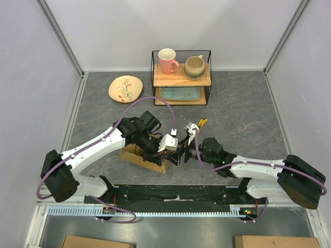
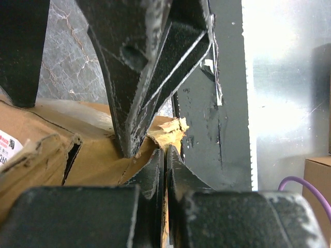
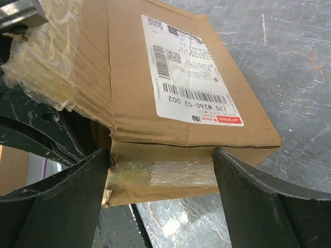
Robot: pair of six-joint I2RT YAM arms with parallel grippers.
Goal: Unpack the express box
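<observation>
The cardboard express box with a white shipping label sits under my grippers at the table's front middle, its torn edge and clear tape showing. My left gripper is shut at the box's torn edge; whether cardboard is between its fingers is hard to see. My right gripper stands open at the box's taped side, its fingers spread. In the top view both grippers meet over the box and hide much of it.
A plate and a rack with mugs stand at the back. A yellow tool lies behind the right arm. The right of the table is clear. Cardboard pieces lie beyond the front edge.
</observation>
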